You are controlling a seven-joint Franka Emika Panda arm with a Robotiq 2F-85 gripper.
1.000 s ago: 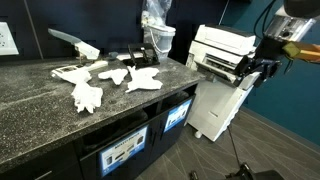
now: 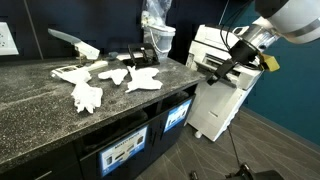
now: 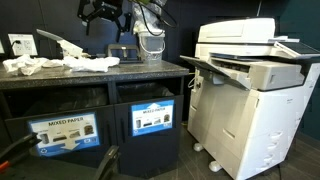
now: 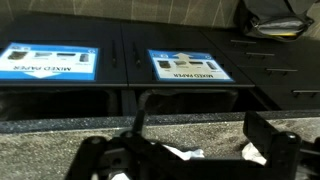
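My gripper (image 2: 222, 75) hangs in the air to the right of the counter in exterior view 1, with its fingers open. Wide apart in the wrist view, its dark fingers (image 4: 262, 132) have nothing held between them. Several crumpled white pieces, paper or cloth, lie on the dark speckled counter (image 2: 30, 115). One white piece (image 2: 87, 97) is near the front edge, and another white piece (image 2: 143, 79) sits farther right. Low in the wrist view, a white piece (image 4: 185, 153) shows partly behind the gripper.
Two openings below the counter carry mixed paper signs (image 3: 152, 118). A white printer (image 3: 245, 95) stands to the right. A paper cutter (image 2: 75, 44), a dark device (image 2: 143, 55) and a white container (image 2: 158, 35) occupy the counter's back. Open floor (image 2: 190, 155) lies before the cabinets.
The arm and gripper have moved left in exterior view 1, from beside the printer's right part toward the counter. The white pieces have stayed where they were.
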